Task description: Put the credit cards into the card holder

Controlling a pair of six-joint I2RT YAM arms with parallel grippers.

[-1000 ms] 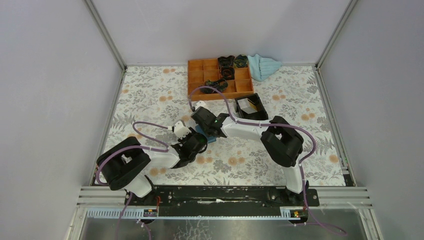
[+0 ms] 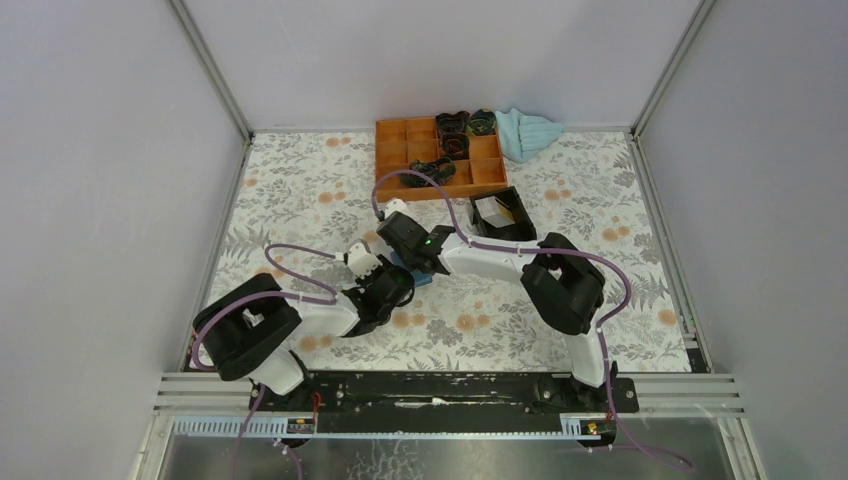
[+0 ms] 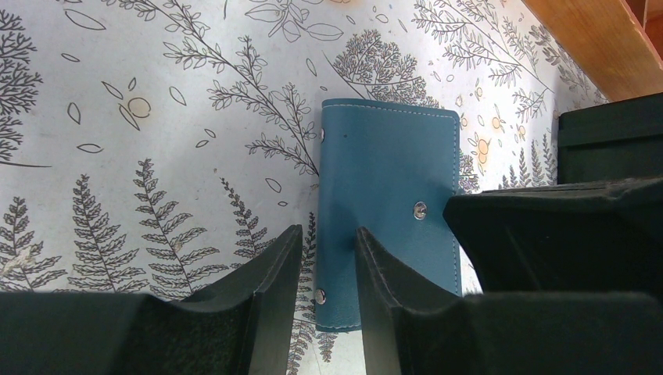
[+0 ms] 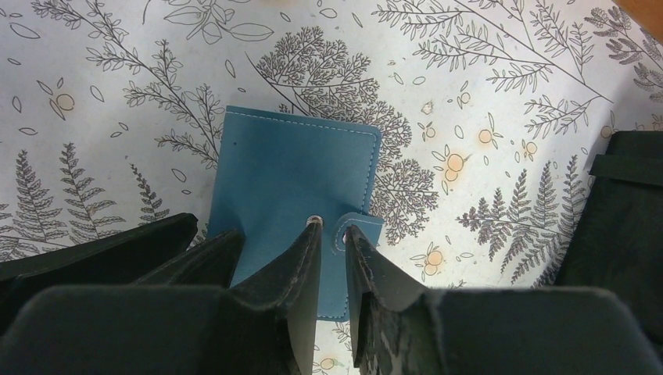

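Observation:
A blue card holder (image 3: pixel 383 156) lies folded flat on the table; in the top view a little of the holder (image 2: pixel 424 281) shows between the arms. In the left wrist view my left gripper is part open over its spine side, one finger left of the spine, the other over the cover; whether they touch cannot be told. On the opposite side my right gripper is open with a narrow gap, at the small strap (image 4: pixel 366 225) and its snap. No loose credit card is clearly visible.
Behind the arms stands a divided wooden tray (image 2: pixel 392 160) holding dark rolled items. A black box (image 2: pixel 520 228) with pale and yellowish contents sits right of it, and a light blue cloth (image 2: pixel 528 135) at the back. Both arms are very close together. The left table area is clear.
My right arm has shifted slightly left and toward the back. The left arm looks unmoved in the top view, and the holder appears to lie in the same place.

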